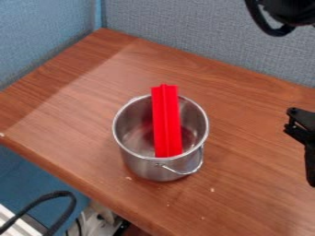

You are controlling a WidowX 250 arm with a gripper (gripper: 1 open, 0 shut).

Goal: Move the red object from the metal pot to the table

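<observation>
A long red block [167, 120] stands leaning inside the metal pot [133, 159], its lower end down in the pot and its upper end rising past the far rim. The pot sits upright on the wooden table, its wire handle hanging at the front right. At the right edge of the view, part of my black gripper [309, 166] shows, well to the right of the pot and apart from the red block. The frame cuts it off, so how its fingers stand is hidden.
Bare wooden table [252, 171] lies to the right of the pot, with more free room to its left. Grey-blue partitions [197, 32] border the back. A black cable [50, 197] loops beyond the table's front left edge.
</observation>
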